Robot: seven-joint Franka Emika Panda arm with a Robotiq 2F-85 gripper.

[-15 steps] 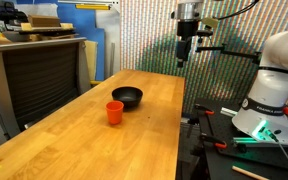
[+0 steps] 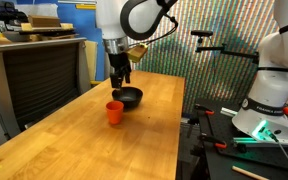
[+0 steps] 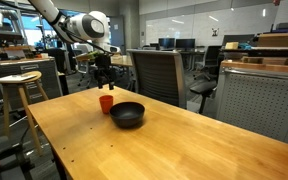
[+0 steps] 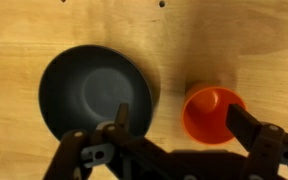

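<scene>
An orange-red cup (image 2: 115, 115) stands upright on the wooden table, close beside a black bowl (image 2: 132, 97). Exterior view 2 shows the cup (image 3: 106, 103) just left of the bowl (image 3: 127, 117), both apart from my gripper (image 3: 106, 87), which hangs above them. My gripper (image 2: 121, 86) is open with nothing between its fingers. Seen from the wrist, the open gripper has one finger over the right side of the bowl (image 4: 84, 85) and the other over the right part of the cup (image 4: 201, 116). The cup looks empty; its lower edge is partly covered.
The wooden table (image 3: 184, 150) is clear around the cup and bowl. An office chair (image 3: 161, 75) stands behind its far edge. A grey perforated cabinet (image 3: 256, 100) stands at the right in exterior view 2.
The arm has swung left across exterior view 1, from above the table's right side to above the bowl and cup, and come lower. Cup and bowl have not moved.
</scene>
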